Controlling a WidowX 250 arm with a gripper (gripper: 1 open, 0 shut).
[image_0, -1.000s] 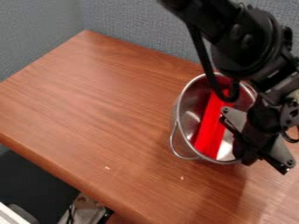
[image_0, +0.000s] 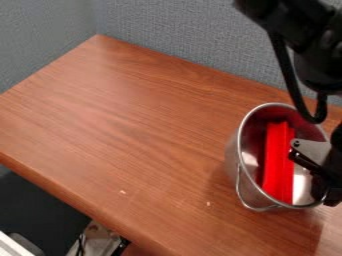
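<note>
A metal pot (image_0: 246, 183) with a wire handle stands at the right of the wooden table. Inside it lies a long red object (image_0: 277, 160). My black gripper (image_0: 311, 172) is at the pot's right side, over its rim and partly out of frame; its fingers are mostly hidden or dark, so their grip is unclear.
The wooden tabletop (image_0: 120, 120) is clear to the left. Grey partitions (image_0: 187, 30) border the back and left. A dark gap with some clutter lies beyond the near left edge.
My arm has moved right and partly out of view, uncovering more of the pot. The pot and red object have shifted to the right and slightly down.
</note>
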